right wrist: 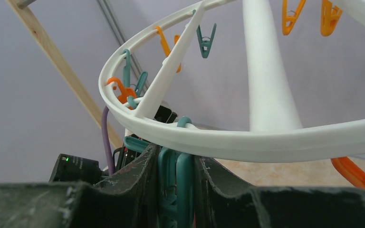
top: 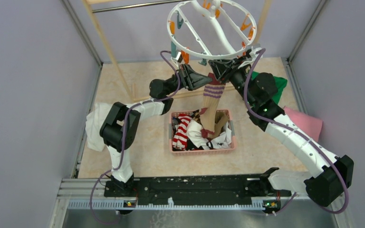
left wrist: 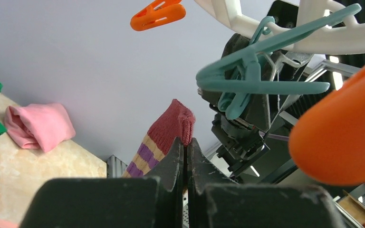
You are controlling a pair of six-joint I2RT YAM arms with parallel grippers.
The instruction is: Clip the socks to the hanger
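A tan sock (top: 213, 105) with purple stripes and a maroon cuff hangs above the basket, its lower end over the heap inside. My left gripper (top: 209, 81) is shut on its cuff; in the left wrist view the maroon cuff (left wrist: 173, 124) stands up just behind the fingertips. Up at the white round hanger (top: 212, 56), my right gripper (top: 216, 69) is shut on a teal clip (right wrist: 185, 183) at the near rim. The cuff is below and close to the right gripper; in the left wrist view it shows apart from the teal clip (left wrist: 247, 76) in front.
Several orange and teal clips hang around the ring; one orange clip (left wrist: 347, 128) is very close to the left wrist camera. Below stands a pink basket (top: 202, 152) of socks. Green cloth (top: 276, 88), pink cloth (top: 304, 124) and white cloth (top: 95, 128) lie at the sides.
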